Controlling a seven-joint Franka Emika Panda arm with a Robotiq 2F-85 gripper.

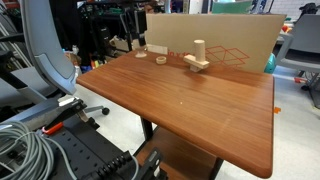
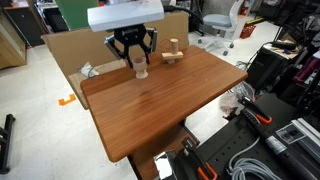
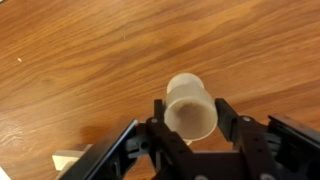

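A whitish cup sits between the two fingertips of my gripper in the wrist view, with the fingers shut on it. In exterior view 2 the same cup shows under the gripper, low over the far part of the wooden table. Whether its base touches the tabletop, I cannot tell. Exterior view 1 has the cup at the table's far left, small and partly lost against the background.
A light block with an upright cylinder stands near the back edge, and a small round piece lies left of it. Behind the table rises a cardboard panel. The front and right of the tabletop are bare.
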